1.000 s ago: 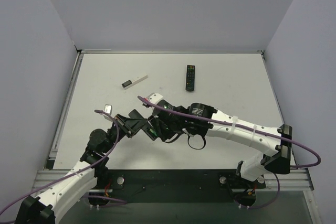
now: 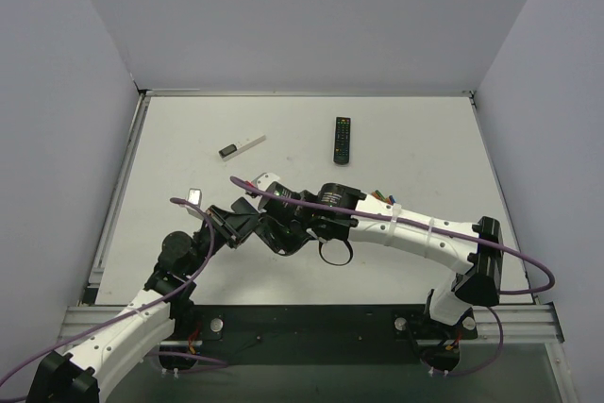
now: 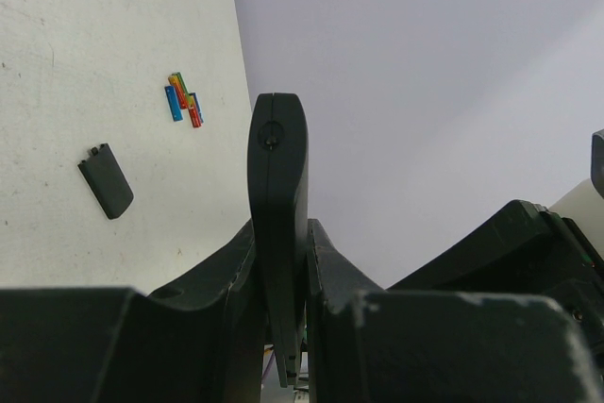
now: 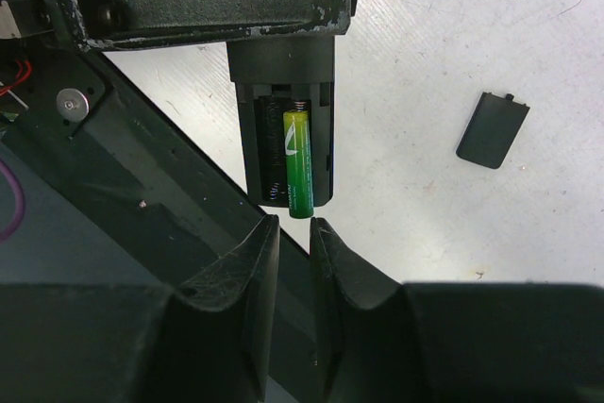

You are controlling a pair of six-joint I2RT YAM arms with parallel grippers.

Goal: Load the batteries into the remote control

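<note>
My left gripper is shut on the black remote [image 3: 278,176], held off the table. In the right wrist view its open compartment [image 4: 274,148] faces me, with a green battery [image 4: 298,162] lying in the right-hand slot, its lower end sticking out past the compartment's edge; the left slot shows springs and no battery. My right gripper is just below that end, fingertips a little apart with nothing between them. The detached battery cover [image 4: 492,129] lies on the table.
Several loose batteries [image 3: 184,98] lie on the table. A second remote [image 2: 342,141] and a white object [image 2: 243,146] lie farther back. The table's front edge runs diagonally below the held remote in the right wrist view.
The right arm has shifted leftward in the top view, further over the held remote. My left gripper and the remote look unmoved.
</note>
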